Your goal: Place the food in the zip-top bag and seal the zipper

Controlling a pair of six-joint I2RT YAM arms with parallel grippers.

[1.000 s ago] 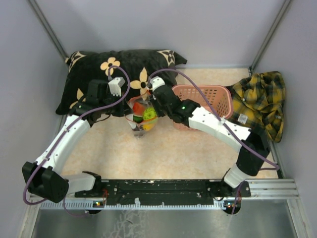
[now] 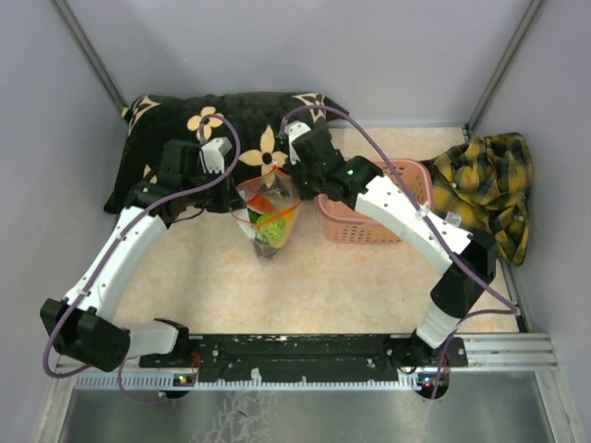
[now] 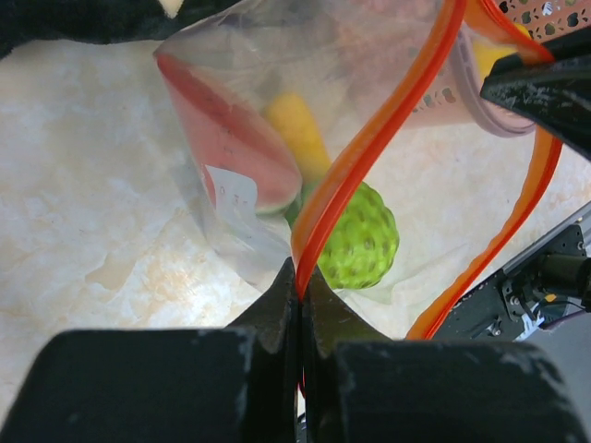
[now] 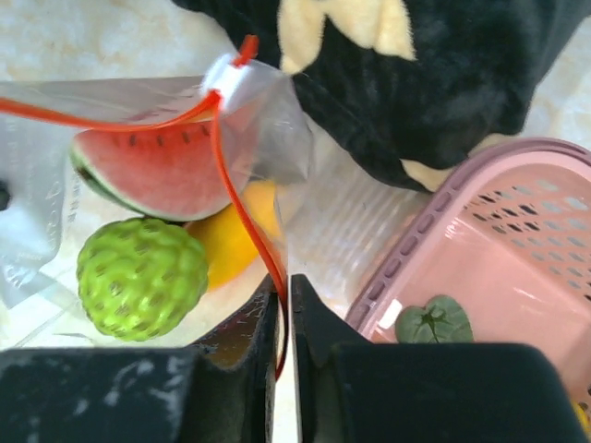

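The clear zip top bag [image 2: 254,231] hangs between both grippers, its orange-edged mouth open. Inside it are a watermelon slice [image 4: 162,171], a bumpy green fruit [image 4: 141,279] and a yellow food piece [image 4: 226,245]. At one side of the mouth, my left gripper is shut on the orange rim. The opposite side of that rim is pinched in my right gripper, also shut. In the left wrist view, the dark fingertips [image 3: 545,92] of the right gripper show at the upper right.
A pink basket [image 2: 369,231] stands right of the bag; a green leafy item [image 4: 434,321] lies in it. Behind is a dark flowered cushion [image 2: 166,120]. A plaid cloth [image 2: 489,185] lies at the far right. The front tabletop [image 2: 277,300] is clear.
The bag and its food have shifted between the grippers, the food lower and a little left compared with about a second ago. My right gripper has shifted slightly; the left has barely moved.
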